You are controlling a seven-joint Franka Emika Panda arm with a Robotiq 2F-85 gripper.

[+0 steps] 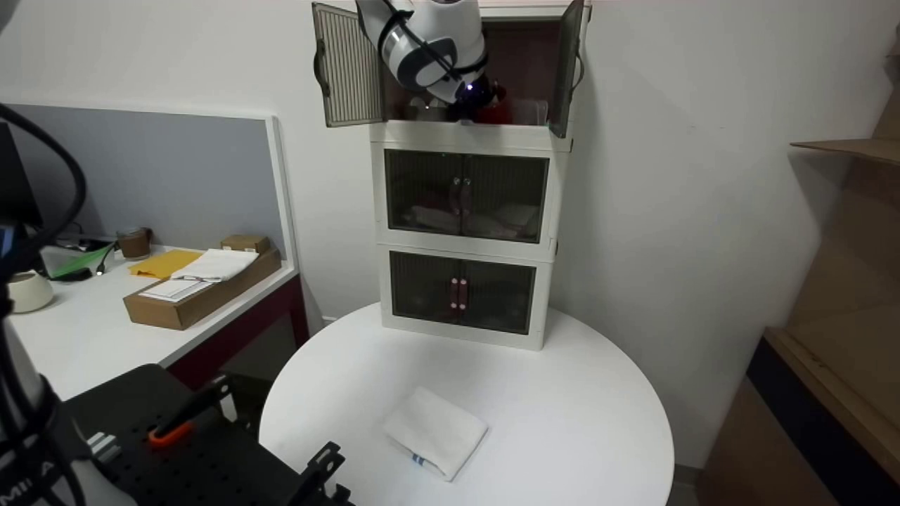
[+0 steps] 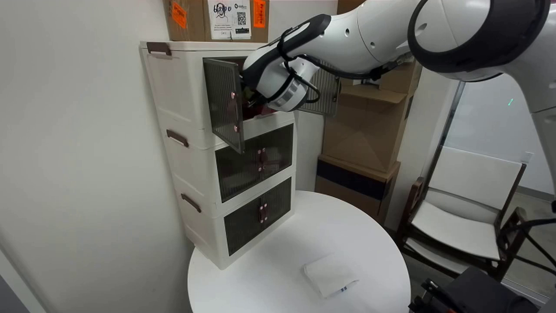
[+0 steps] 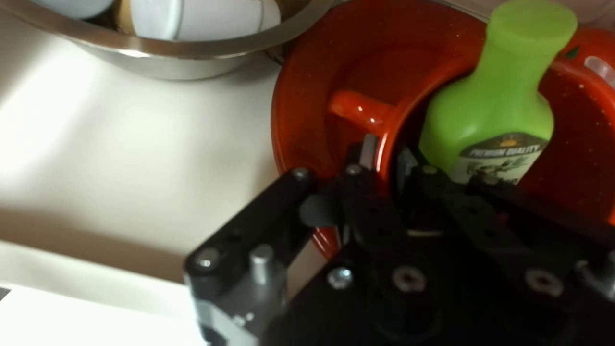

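Note:
In the wrist view, a red mug (image 3: pixel 360 109), its handle toward the left, stands on a red plate (image 3: pixel 300 86). A green bottle (image 3: pixel 490 109) with a dark label stands inside the mug. One finger of my gripper is outside the mug's left rim and the other inside it, shut on that wall. The lower part of the mug is hidden by the fingers. All this is inside the open top compartment of the white cabinet (image 1: pixel 468 135), where my gripper shows only as a dark shape.
A metal bowl (image 3: pixel 184 55) holding white containers sits left of the plate. The open left door (image 1: pixel 350 72) and right door (image 1: pixel 567 72) flank the arm. A folded white cloth (image 1: pixel 436 431) lies on the round table (image 1: pixel 582 405), otherwise clear.

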